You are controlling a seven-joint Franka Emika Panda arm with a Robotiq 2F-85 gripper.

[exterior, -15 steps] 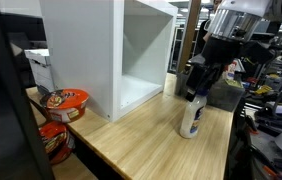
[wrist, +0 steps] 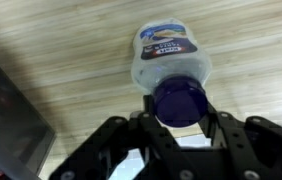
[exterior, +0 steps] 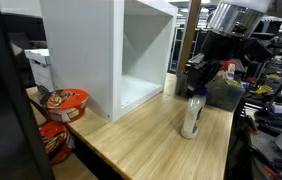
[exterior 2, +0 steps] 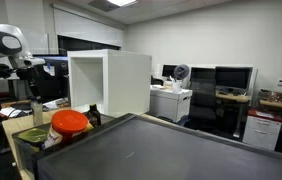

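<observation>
A clear bottle with a colourful label (wrist: 164, 42) and a purple cap (wrist: 180, 101) is in the wrist view. My gripper is shut on the cap, with a dark finger at either side of it. In exterior view 1 the bottle (exterior: 191, 120) is at the right part of the wooden table, slightly tilted, with my gripper (exterior: 198, 92) at its top. Whether its base touches the tabletop is hard to tell. The far exterior view shows the arm only small at the left edge.
A white open-fronted box (exterior: 86, 60) stands behind the bottle. Red round bowls (exterior: 64, 103) are stacked at the left, one on the table and another lower. A dark crate (exterior: 224, 95) is beyond the bottle. Bare table lies left of the bottle.
The arm's head has shifted and turned slightly above the bottle, and more of the cap shows. The bottle has stayed in nearly the same place.
</observation>
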